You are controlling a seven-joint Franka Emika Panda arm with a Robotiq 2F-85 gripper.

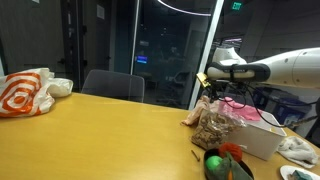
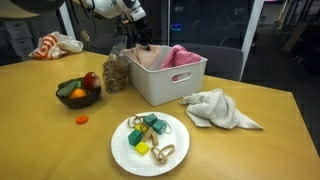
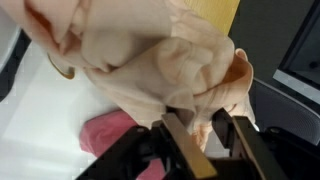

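A pale peach cloth fills much of the wrist view, bunched over the edge of the white box. My gripper is at this cloth, its fingers apart and folds of the fabric showing between and beyond them; whether they pinch it is unclear. Exterior view 2 has the gripper above the box's back left corner, touching or almost touching the peach cloth. A pink cloth lies in the box to the right.
Beside the box stand a crinkly brown bag and a dark bowl of produce. In front is a white plate with small toy pieces. A whitish cloth lies at right. The left table area has a white and orange bag on it.
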